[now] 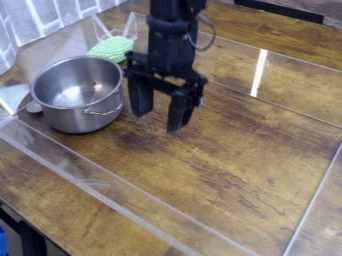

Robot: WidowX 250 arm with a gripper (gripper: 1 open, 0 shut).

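Note:
A black robot gripper [160, 112] hangs at the upper middle of the camera view, slightly blurred, pointing down over the wooden table [201, 190]. Its lower fingers are low, just right of a steel pot [78, 92] with a side handle. Whether the fingers are open or shut is unclear, and nothing clearly shows held between them.
A pale green, textured object [110, 50] lies behind the pot, partly hidden. The right side and front of the table are clear. A thin white strip [259, 70] marks the table at the upper right.

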